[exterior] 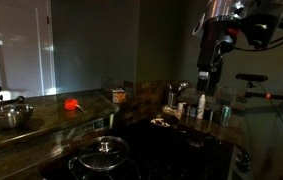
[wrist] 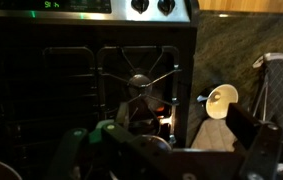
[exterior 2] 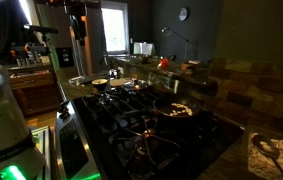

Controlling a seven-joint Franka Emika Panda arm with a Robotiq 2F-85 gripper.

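My gripper hangs high above the stove, its two dark fingers spread well apart in the wrist view with the stove, part of the counter and a pale cup-like object visible between them. Exterior view 1 has the gripper (exterior: 207, 82) at upper right, pointing downward and touching nothing. Below and to its left, a glass-lidded pan (exterior: 103, 152) sits on the dark stove. A pan with light food pieces (exterior 2: 176, 107) rests on the far burners in exterior view 2. In the wrist view, a pale round cup-like object (wrist: 221, 100) lies on the counter beside the stove.
Left on the counter are a metal bowl (exterior: 9, 115), a red object (exterior: 72, 104) and an orange container (exterior: 119, 95). Behind the stove stand a white bottle (exterior: 201, 106) and a can (exterior: 225, 115). A spoon (exterior 2: 269, 150) lies at right. The scene is dim.
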